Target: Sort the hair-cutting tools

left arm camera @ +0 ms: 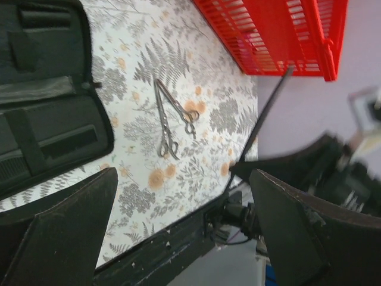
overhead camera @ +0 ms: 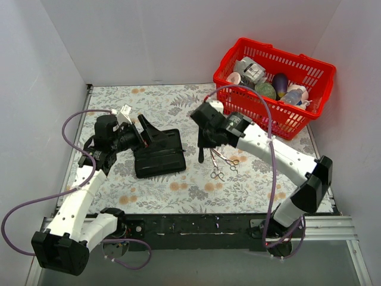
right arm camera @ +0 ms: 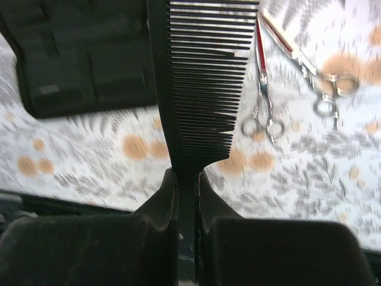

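Observation:
In the right wrist view a wide black comb (right arm camera: 205, 77) stands up from my right gripper, shut on its narrow handle end. From above, the dark comb (overhead camera: 200, 149) hangs over the cloth right of the case. The black tool case (overhead camera: 159, 161) lies open on the table. Two pairs of scissors (right arm camera: 265, 98) (right arm camera: 315, 71) lie to the right of the case, handles toward the front. My left gripper is open over the case's side, nothing between its fingers. In the left wrist view the case (left arm camera: 53, 107) is sharp and partly out of frame.
A red basket (overhead camera: 274, 107) with several toys and bottles stands at the back right. The patterned cloth (overhead camera: 178, 196) is bare in front of the case. My right arm (overhead camera: 280, 155) reaches over the table's right part.

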